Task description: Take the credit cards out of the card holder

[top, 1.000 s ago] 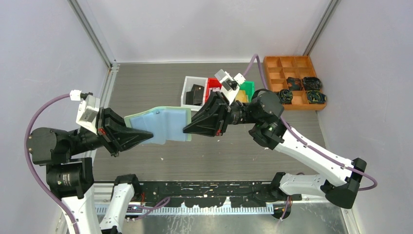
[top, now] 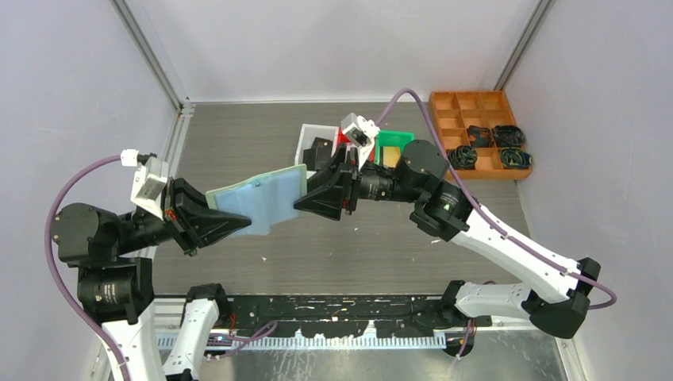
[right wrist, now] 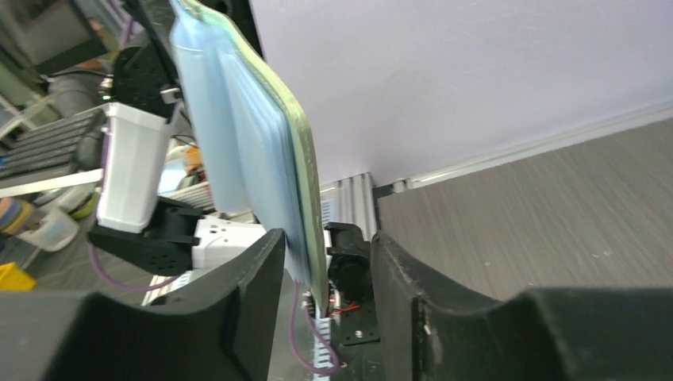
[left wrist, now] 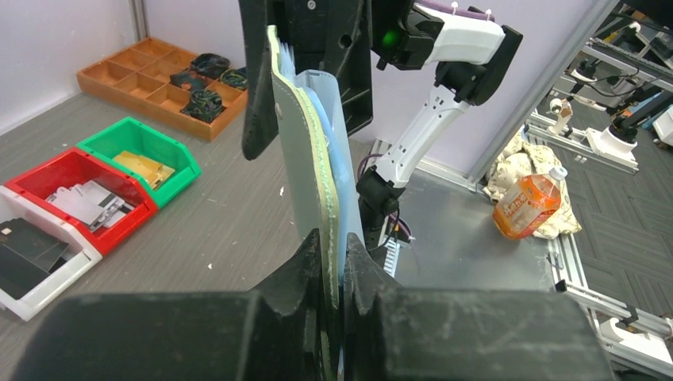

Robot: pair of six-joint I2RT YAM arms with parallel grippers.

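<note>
The card holder, light blue inside with a pale green edge, is held open in the air between both arms. My left gripper is shut on its left side; in the left wrist view the holder rises upright and edge-on from the pinched fingers. At its other side, my right gripper is parted, with fingers around the right edge. In the right wrist view the holder passes between the fingers, close to the left finger, with a gap to the right one. No credit card can be made out in the holder.
White, red and green bins stand on the table beyond the holder; cards lie in the red one. A wooden divided tray with dark bundles sits at the back right. The front tabletop is clear.
My right gripper has gone from closed on the holder's right edge to parted. That edge now tilts up and to the left. The left gripper shifted slightly, keeping its grip.
</note>
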